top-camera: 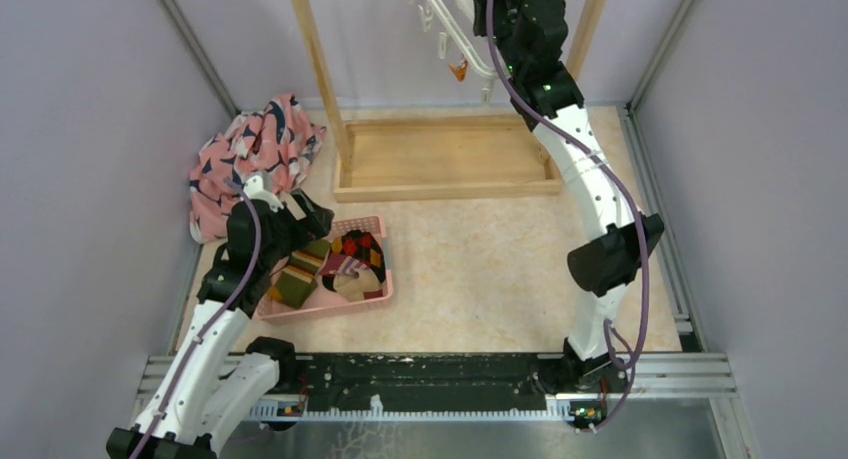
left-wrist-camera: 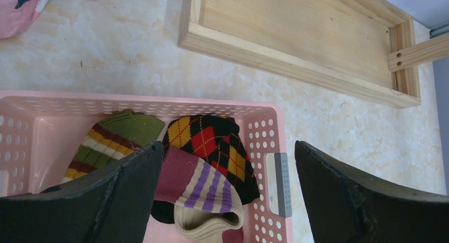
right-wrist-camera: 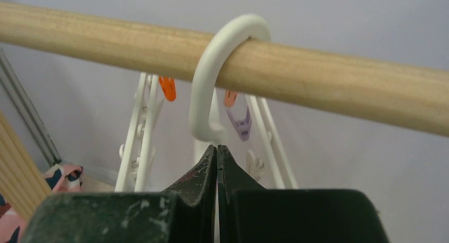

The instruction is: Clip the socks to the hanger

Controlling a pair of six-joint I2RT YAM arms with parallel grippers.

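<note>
The white hanger (top-camera: 455,34) hangs by its hook (right-wrist-camera: 205,79) over the wooden rod (right-wrist-camera: 333,84), with orange and purple clips (right-wrist-camera: 242,124) below. My right gripper is shut just under the hook; nothing shows between its fingertips. The pink basket (left-wrist-camera: 95,100) holds folded socks: green striped (left-wrist-camera: 124,127), red-black-yellow argyle (left-wrist-camera: 206,137), purple striped (left-wrist-camera: 206,187) and beige (left-wrist-camera: 204,227). My left gripper is open above the basket, nothing between its fingers.
The wooden stand's tray base (top-camera: 447,192) occupies the back middle. A pink patterned cloth (top-camera: 225,179) lies at back left. The table's middle right (top-camera: 480,269) is clear.
</note>
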